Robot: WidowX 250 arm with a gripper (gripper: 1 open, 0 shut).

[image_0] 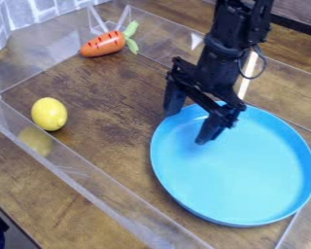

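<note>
My black gripper [197, 115] hangs over the upper left rim of a large blue plate [233, 173], its fingers open and pointing down. The plate's rim shows between them. A yellow lemon-like object [50, 114] lies on the wooden table at the left. An orange toy carrot [104, 44] with green leaves lies at the back left.
Clear plastic walls border the wooden table [100, 165] along the left and back left. The middle of the table, between the lemon and the plate, is free.
</note>
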